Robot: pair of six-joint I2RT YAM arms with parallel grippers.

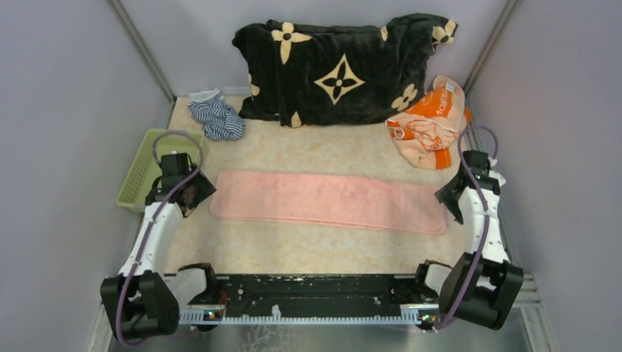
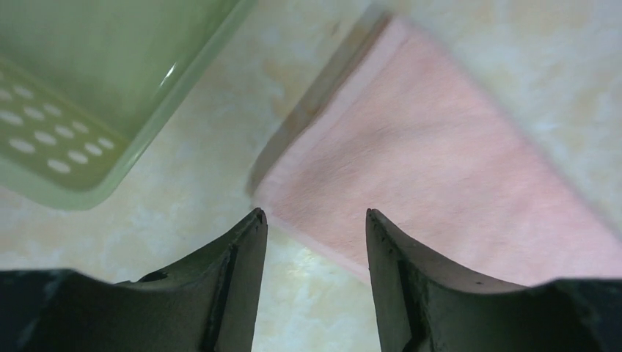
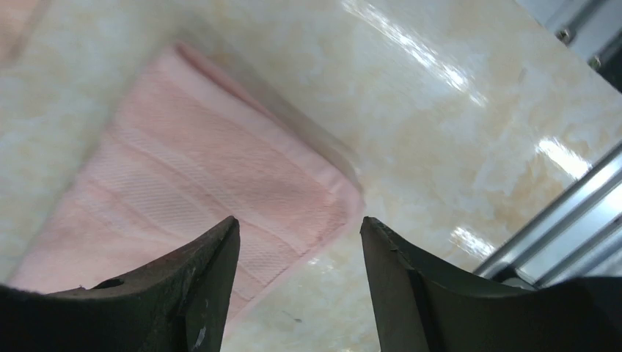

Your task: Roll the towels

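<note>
A pink towel [image 1: 330, 199] lies folded into a long flat strip across the middle of the table. Above its left end hangs my left gripper [image 1: 213, 188], open; in the left wrist view its fingers [image 2: 242, 271] stand apart over the towel's near left corner [image 2: 275, 202], with nothing gripped. At the other end my right gripper [image 1: 447, 205] is open too. The right wrist view has the towel's rounded corner [image 3: 341, 202] just beyond the gap between its spread fingers. Both ends of the strip lie flat.
Left of the towel stands a green basket [image 1: 139, 165], close to my left gripper. A striped cloth [image 1: 218, 117], a black patterned pillow [image 1: 337, 73] and an orange towel [image 1: 433, 125] lie along the back. Table in front of and behind the strip is clear.
</note>
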